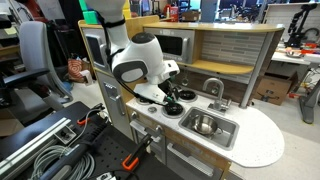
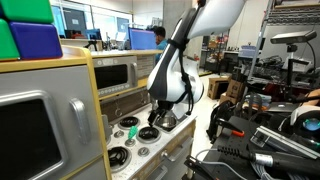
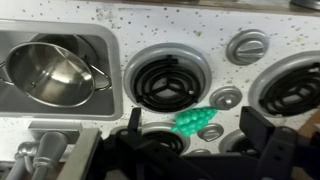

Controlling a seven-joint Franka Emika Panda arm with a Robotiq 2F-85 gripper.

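A bright green, knobbly object lies on the white stovetop among the burners, seen clearly in the wrist view. My gripper is open above it, its dark fingers apart on either side of the object in that view. How much height separates them I cannot tell. In exterior view 1 the gripper hangs low over the stove and largely hides the green object. From exterior view 2, the green object shows between burners, with the arm coming down beside it.
A metal pot sits in the sink beside the stove, with a faucet behind. Round coil burners and grey knobs surround the object. A wooden shelf overhangs the counter's back.
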